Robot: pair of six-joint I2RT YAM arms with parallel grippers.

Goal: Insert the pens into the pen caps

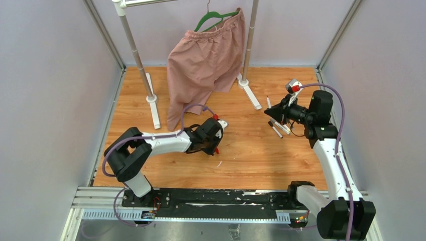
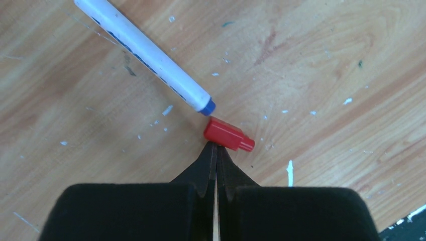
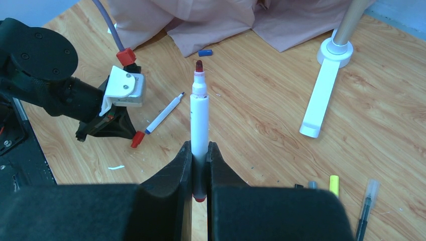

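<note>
My right gripper is shut on a white marker (image 3: 199, 120) with a dark red tip, held upright in the right wrist view. In the left wrist view, the shut fingertips of my left gripper are right at a red cap (image 2: 226, 133) lying on the wood, with nothing seen between them. A white pen with a blue end (image 2: 145, 55) lies just beyond that cap. A small blue cap (image 3: 205, 52) lies near the pink cloth.
The pink shorts (image 1: 203, 70) hang from a rack, whose white foot (image 1: 250, 98) stands on the table. Several pens and markers (image 1: 275, 129) lie below my right gripper. The middle front of the table (image 1: 251, 160) is mostly clear.
</note>
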